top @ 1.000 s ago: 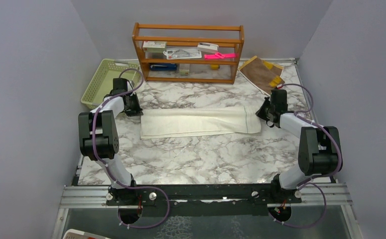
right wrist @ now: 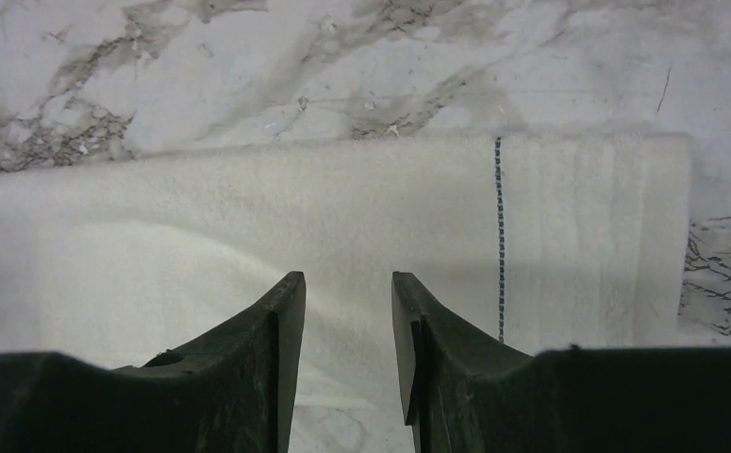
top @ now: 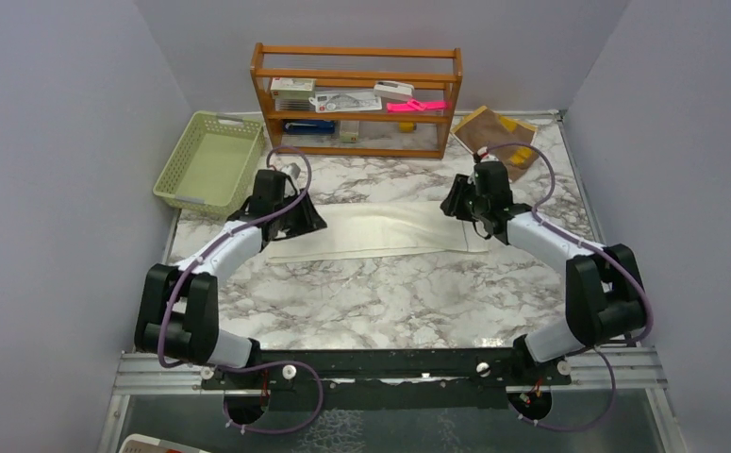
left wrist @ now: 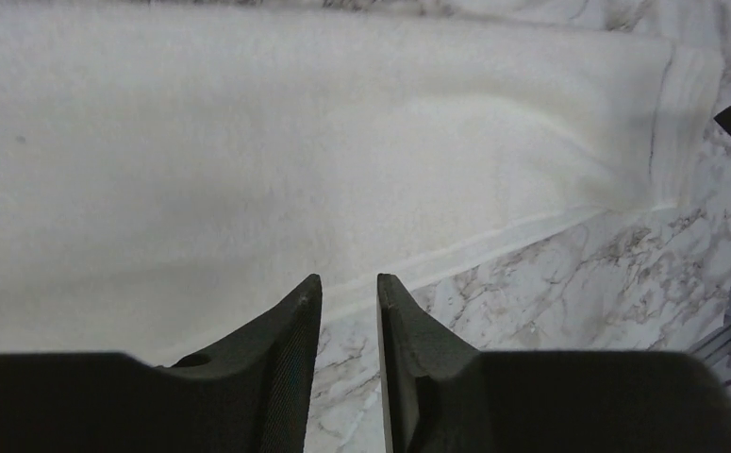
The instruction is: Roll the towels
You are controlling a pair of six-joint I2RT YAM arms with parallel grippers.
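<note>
A cream towel (top: 380, 229) lies flat and folded into a long strip across the marble table, its lower layer showing along the near edge. Over its left part hovers my left gripper (top: 320, 225); in the left wrist view that gripper is part open, with only a gap between its fingers. Above the right part is my right gripper (top: 449, 213). Seen from its own wrist, the right gripper also stands part open and empty, left of the towel's dark stitched line (right wrist: 500, 236). Both arms hide the towel's ends in the top view.
A green basket (top: 164, 181) stands at the back left. Behind the towel is a wooden rack (top: 361, 151) with boxes and a pink item. A brown cloth (top: 484, 137) lies at the back right. Bare marble (top: 380, 302) stretches in front of the towel.
Both grippers have moved inward from beside the towel's ends to over it, the left going right and nearer, the right going left. The towel's far edge has settled slightly; it otherwise lies in place.
</note>
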